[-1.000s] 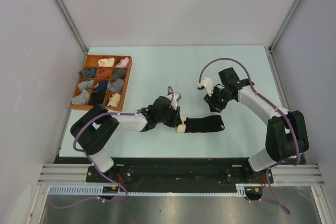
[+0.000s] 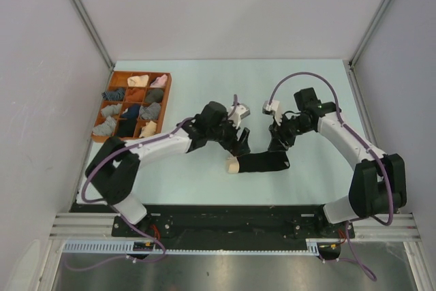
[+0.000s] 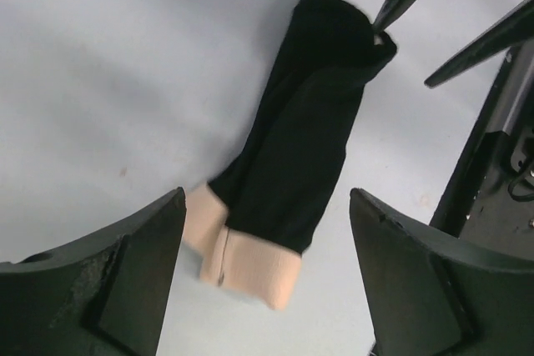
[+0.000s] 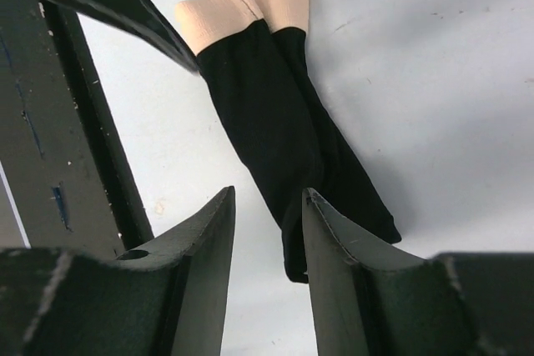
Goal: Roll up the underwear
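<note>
The black underwear with a peach band (image 2: 262,162) lies as a long folded strip near the table's front. In the left wrist view its peach end (image 3: 250,264) shows two layers slightly fanned apart. My left gripper (image 2: 240,152) stands open over the strip near that end, fingers (image 3: 142,264) spread wide and empty. At the opposite, black end is my right gripper (image 2: 279,148), its fingers partly open. One of its fingertips (image 3: 392,10) overlaps the cloth's end corner; whether it touches is unclear. In the right wrist view a black fold (image 4: 294,248) shows between its fingers.
A wooden divided box (image 2: 165,108) with several rolled garments stands at the back left. The white table (image 2: 197,80) is bare behind the strip. A dark rail (image 2: 225,219) runs along the front edge, close to the cloth.
My left gripper has moved right, from the peach end to over the strip. The right gripper has come forward over the black end. The underwear has shifted only slightly.
</note>
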